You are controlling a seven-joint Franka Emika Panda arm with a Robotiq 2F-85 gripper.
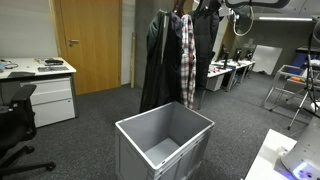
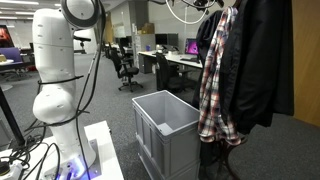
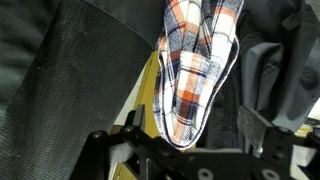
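A plaid shirt (image 3: 193, 82) in white, orange and dark blue hangs between dark garments. In the wrist view its collar or upper part lies ahead of my gripper, which is open with its fingers apart on either side of the cloth. Whether a finger touches the shirt I cannot tell. From outside, the plaid shirt (image 2: 211, 88) hangs beside a black coat (image 2: 262, 65), and my gripper is not clear at the top edge. Below the clothes stands an empty-looking grey bin (image 1: 141, 156), open at the top.
Another dark coat (image 1: 160, 70) hangs close by the shirt. A white table (image 1: 268, 160) carries the robot's base (image 2: 62, 125). An office chair (image 1: 15, 130) and desk (image 1: 50, 95) stand at the left; carpet lies clear between them and the bin.
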